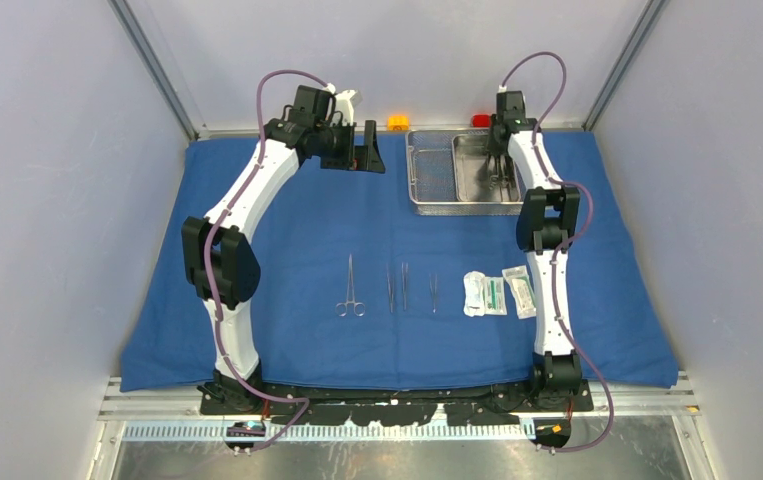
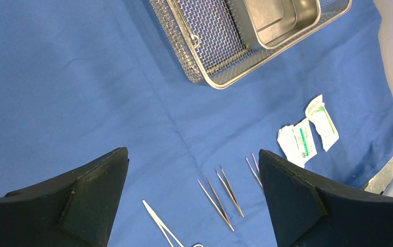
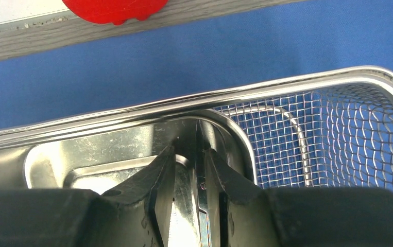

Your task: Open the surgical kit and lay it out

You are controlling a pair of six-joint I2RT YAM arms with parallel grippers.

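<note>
In the top view, my right gripper (image 1: 498,148) reaches down over the back of the small metal tray (image 1: 471,192), which sits in the right part of the mesh basket (image 1: 432,209). Dark, slender instruments (image 1: 497,183) lie in that tray, partly hidden by the gripper. The right wrist view has the fingers of this gripper parted, with a thin metal instrument (image 3: 195,198) running through the gap; no firm grip on it shows. My left gripper hangs open and empty over the cloth, left of the basket.
On the blue cloth (image 1: 287,345) lie scissor-like forceps (image 1: 351,290), several tweezers (image 1: 404,286) and white-green packets (image 1: 495,296) in a front row. Yellow (image 1: 398,123) and red (image 1: 481,121) pieces stand behind. Cloth at left is clear.
</note>
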